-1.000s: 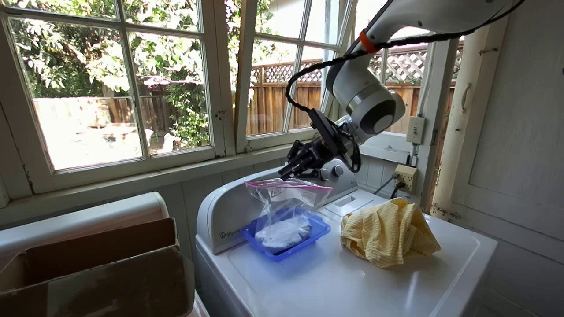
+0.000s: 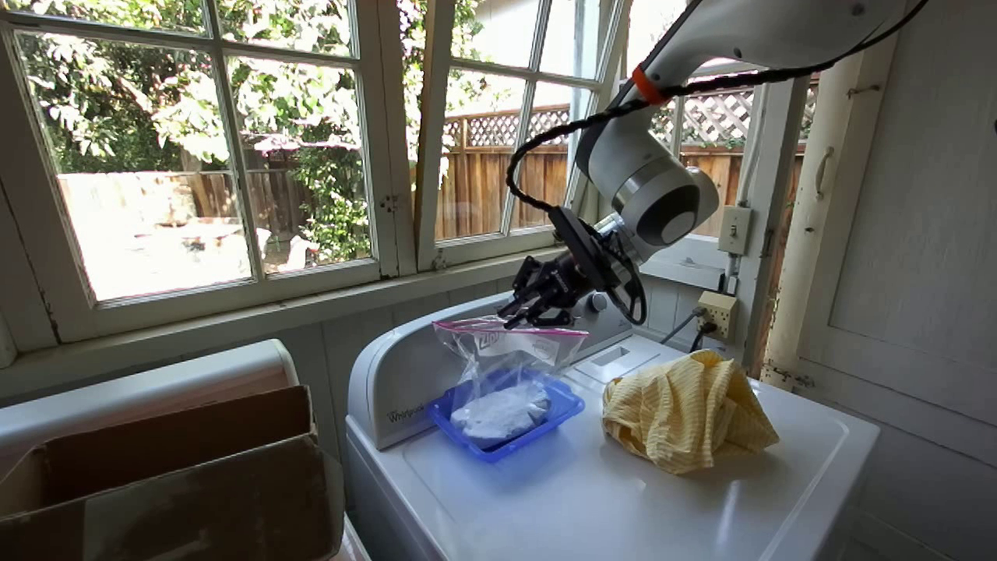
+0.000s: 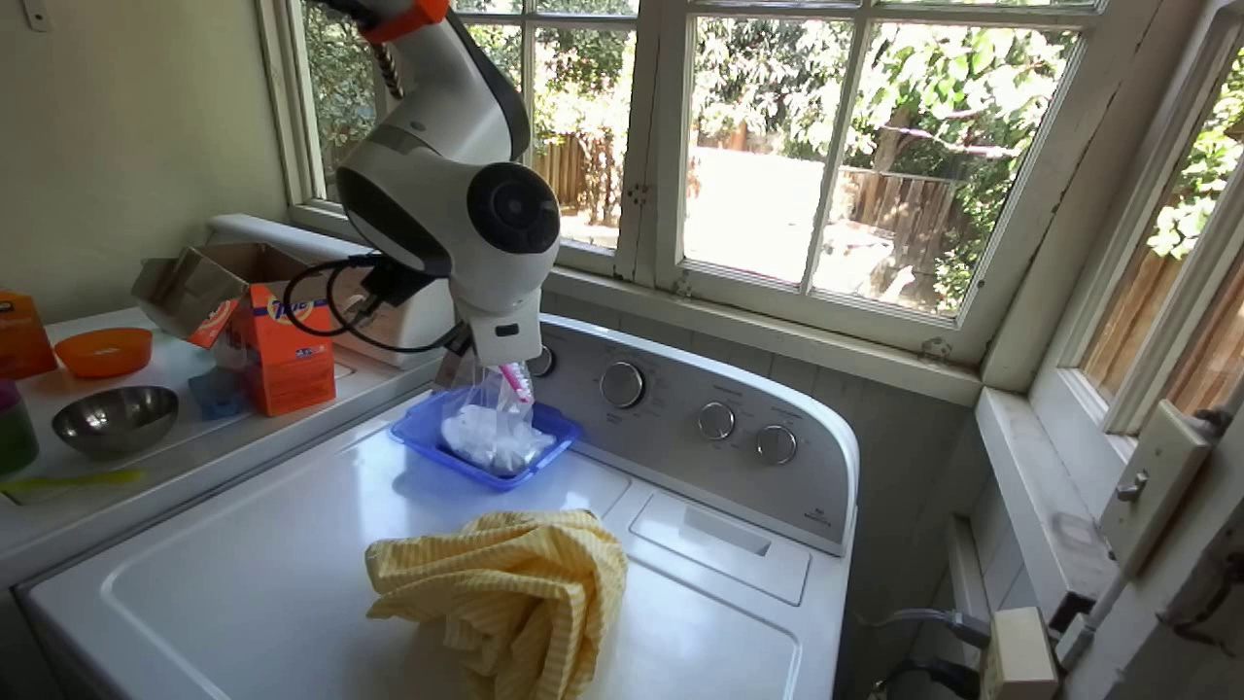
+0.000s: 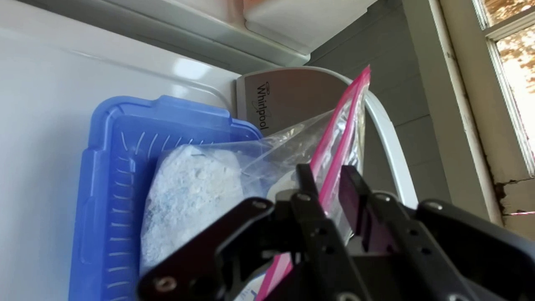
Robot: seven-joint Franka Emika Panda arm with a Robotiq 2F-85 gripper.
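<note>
A clear zip bag with a pink zip along its top holds white powder. It rests in a blue plastic tray on top of the white washer, its empty upper part standing up. My gripper is at the bag's top edge, with the pink zip strip running between its parted fingers. A gap shows between the fingers, so the fingers are part open, not clamped on the strip. In exterior view 2 the arm hides the fingertips.
A crumpled yellow cloth lies on the washer near the tray. The washer's control panel rises close behind the tray. On the neighbouring machine stand an orange box, a metal bowl and an orange bowl.
In exterior view 1 my gripper has come slightly down and to the right, onto the bag's top edge. The bag, tray and cloth have stayed put.
</note>
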